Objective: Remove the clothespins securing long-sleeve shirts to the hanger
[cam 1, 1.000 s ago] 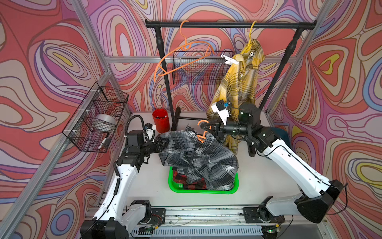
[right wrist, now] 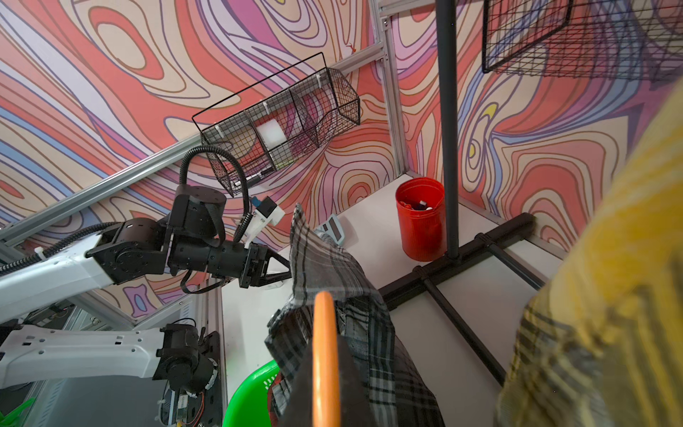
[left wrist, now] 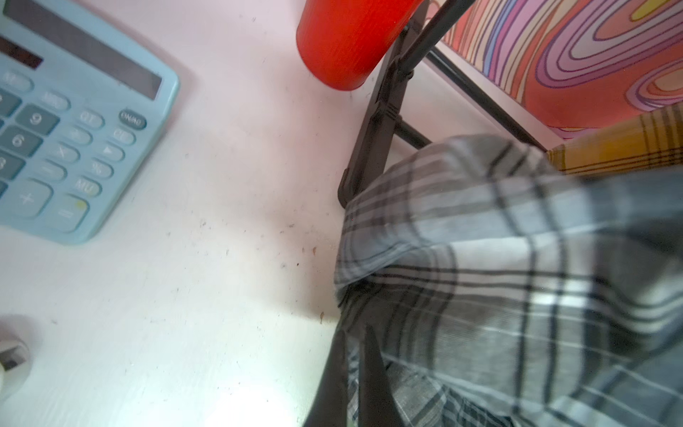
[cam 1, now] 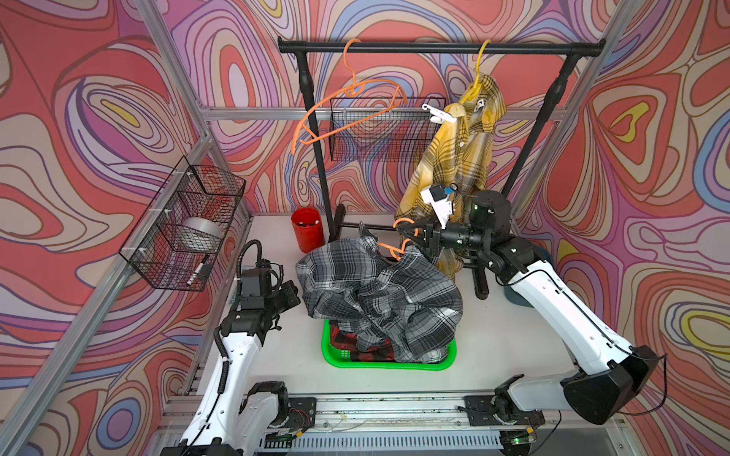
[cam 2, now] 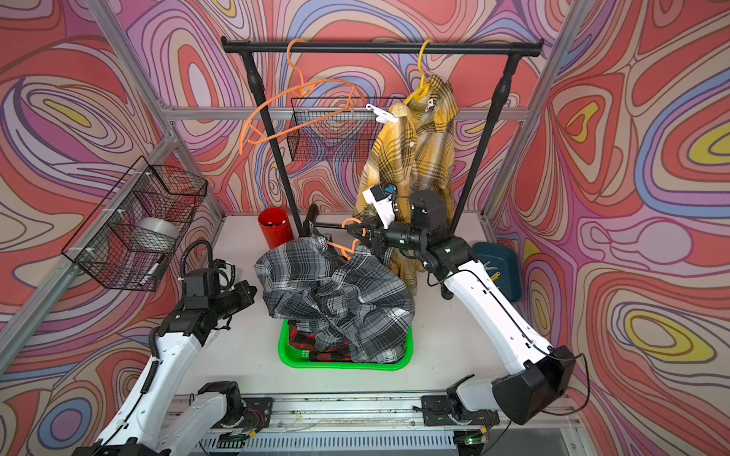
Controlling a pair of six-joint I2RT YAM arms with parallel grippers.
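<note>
A grey plaid shirt [cam 1: 380,304] lies heaped over the green basket [cam 1: 338,361], an orange hanger [cam 1: 391,250] poking from its collar. My right gripper [cam 1: 414,231] is shut at that hanger's hook, which runs between its fingers in the right wrist view. My left gripper is shut, beside the shirt's left edge, nothing seen between its fingers. A yellow plaid shirt [cam 1: 448,159] hangs from a yellow hanger [cam 1: 477,68], with a white clothespin [cam 1: 438,114] at its shoulder. Clothespins on the grey shirt cannot be made out.
An empty orange hanger [cam 1: 319,114] hangs on the black rack [cam 1: 380,47]. A red bucket [cam 1: 308,235] stands at the back, a blue calculator [left wrist: 78,135] at the left. Wire baskets [cam 1: 182,228] hang on the walls. A blue bin [cam 2: 505,273] sits at the right.
My right gripper has moved right and toward the back with the orange hanger. The fingers of my left gripper closed at the shirt's left edge but caught none of the cloth. My left gripper has drawn back slightly from the grey shirt.
</note>
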